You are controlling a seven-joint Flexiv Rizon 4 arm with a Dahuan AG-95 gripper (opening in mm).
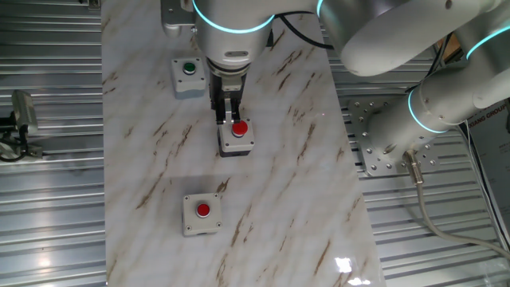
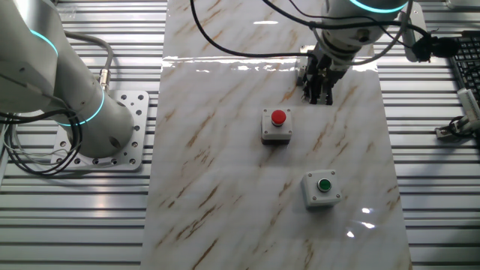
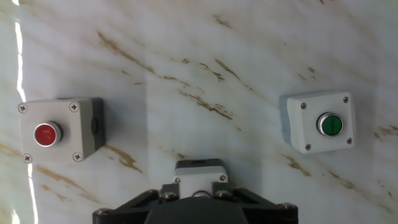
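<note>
Three light grey button boxes stand on a marbled white board. The middle red-button box (image 1: 237,145) has my gripper (image 1: 227,118) just behind its button, overlapping it in exterior view 1. At the bottom edge of the wrist view, the gripper's dark parts cover the lower part of this box (image 3: 201,172) and most of its button. Nothing shows held; how far apart the fingers stand is unclear. The green-button box (image 1: 189,85) is behind to the left, and another red-button box (image 1: 202,224) lies toward the front. In exterior view 2, the gripper (image 2: 321,97) partly hides one box.
Much of the marbled board (image 1: 295,207) is clear, especially right of the boxes. Ribbed metal table (image 1: 48,223) flanks it. The arm's base plate (image 2: 135,112) is bolted beside the board. A black cable (image 2: 247,55) loops along the arm.
</note>
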